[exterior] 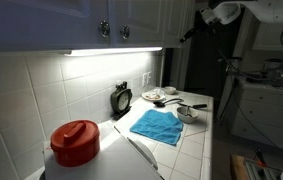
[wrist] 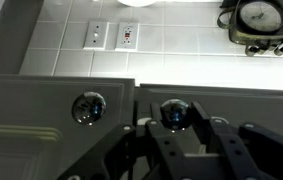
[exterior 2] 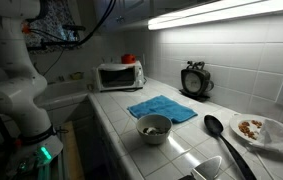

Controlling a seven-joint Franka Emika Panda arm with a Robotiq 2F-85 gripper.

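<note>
Up under the wall cabinets, my gripper (exterior: 186, 38) is at the far end, beside the farthest cabinet door (exterior: 177, 18). In the wrist view, a round shiny cabinet knob (wrist: 174, 113) sits between the fingertips of my gripper, which is shut on it. The dark panel (wrist: 226, 103) behind that knob looks flush with its neighbour. A second knob (wrist: 89, 107) on the adjacent door stands clear to the left. Contact at the finger pads is hard to make out in the dark.
Below lie a blue towel (exterior 2: 168, 109), a grey bowl (exterior 2: 154, 130), a black ladle (exterior 2: 214, 126) and a plate (exterior 2: 247, 128) on the counter. A black clock (exterior: 121, 98) stands by the wall; a red pot (exterior: 75, 143) is nearer. Nearer cabinet doors (exterior: 131, 22) are shut.
</note>
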